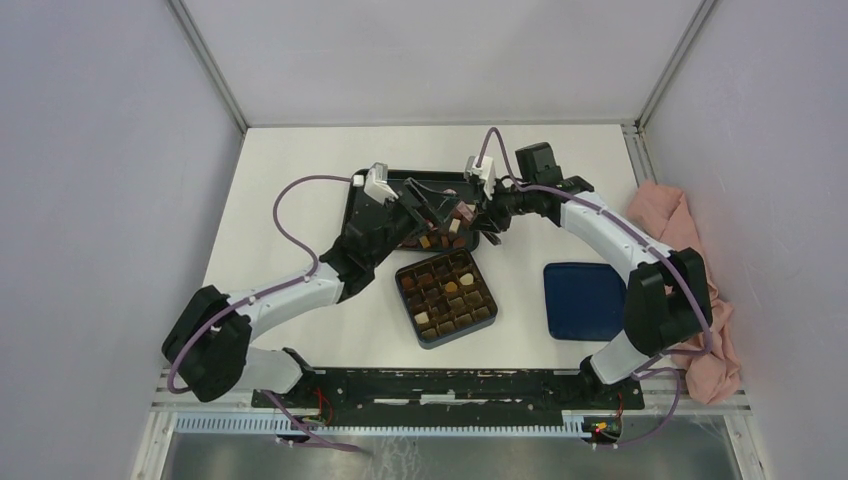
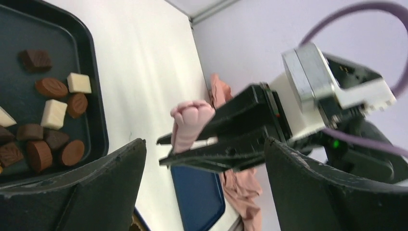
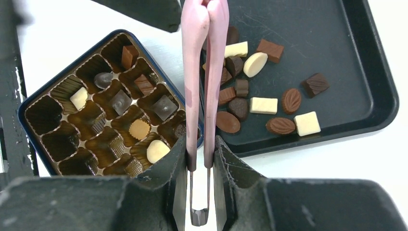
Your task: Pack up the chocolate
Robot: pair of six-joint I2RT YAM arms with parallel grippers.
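Note:
Pink-tipped tongs [image 3: 212, 72] stand in my right gripper, which is shut on their lower part. My left gripper is open, its fingers on either side of the tongs’ pink tip [image 2: 190, 118] in the left wrist view, with a gap visible around it. A dark tray [image 3: 346, 96] of assorted brown and white chocolates lies behind a compartment box [image 1: 446, 298], which has some pieces in its cups and several empty cups.
A dark blue tray [image 1: 585, 300] lies at the right, with a pink cloth [image 1: 710, 370] beside it along the right edge. The table’s left side [image 1: 250, 210] is clear.

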